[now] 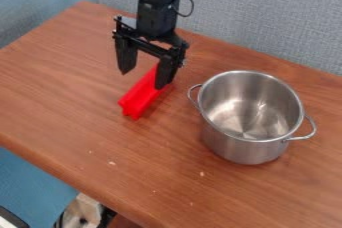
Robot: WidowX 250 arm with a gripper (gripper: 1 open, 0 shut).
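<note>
My black gripper (147,60) hangs open over the wooden table, its two fingers spread either side of the upper part of a red elongated block (138,100). The block lies diagonally on the table. Its far end is partly hidden behind the gripper, and I cannot tell whether the fingers touch it. A steel pot (249,116) with two handles stands to the right of the block.
The wooden table (67,102) is clear on the left and in front. Grey walls rise behind it. Past the table's lower-left edge is a blue surface with some objects at the bottom corner.
</note>
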